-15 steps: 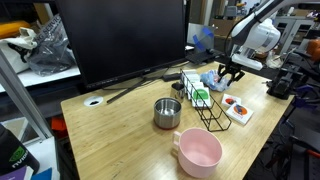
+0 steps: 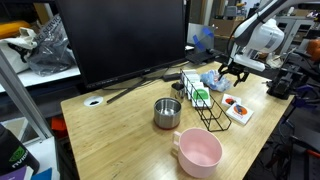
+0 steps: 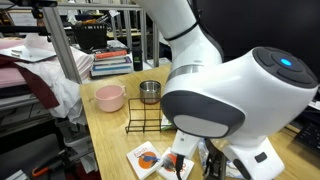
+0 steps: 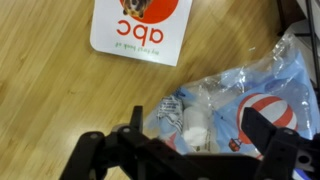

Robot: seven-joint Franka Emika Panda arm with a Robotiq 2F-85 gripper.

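Observation:
A clear plastic bag [image 4: 225, 112] with a red-and-white striped print and something pale inside lies crumpled on the wooden table. In the wrist view my gripper stands open above it, its two black fingers [image 4: 128, 142] apart with the pale contents showing between them. The first exterior view has the bag [image 2: 213, 81] on the table's far right part, with the white arm [image 2: 258, 47] reaching over from the right. How high the fingertips are above the bag I cannot tell.
White picture cards [image 2: 236, 110] lie near the bag; one card [image 4: 142, 28] reads "abc". A black wire rack [image 2: 207, 103], a metal pot [image 2: 167, 113] and a pink bowl [image 2: 198, 153] stand farther left. A large black monitor [image 2: 130, 40] borders the back. The table's left part is bare.
Over the last second the arm has shifted slightly to the right in the first exterior view. The bag, cards, rack, pot and bowl look unmoved.

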